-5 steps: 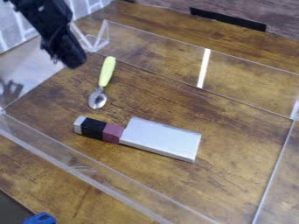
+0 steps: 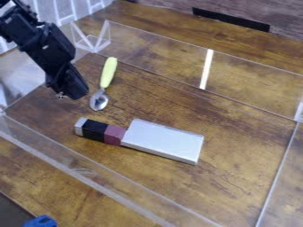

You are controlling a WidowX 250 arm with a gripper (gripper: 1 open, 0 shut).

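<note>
My black gripper (image 2: 69, 89) reaches in from the upper left and hangs low over the wooden surface, left of a spoon with a yellow-green handle (image 2: 109, 71) and a metal bowl end (image 2: 99, 100). Below lies a cleaver-like tool with a silver blade (image 2: 164, 140) and a black and maroon handle (image 2: 97, 129). Whether the fingers are open or shut is unclear.
Clear plastic walls (image 2: 284, 155) border the wooden surface (image 2: 236, 106). The right half is mostly bare. A blue object (image 2: 39, 221) sits at the bottom left corner, outside the walls.
The gripper has come down from the upper left toward the surface beside the spoon. The spoon and the cleaver-like tool look unmoved.
</note>
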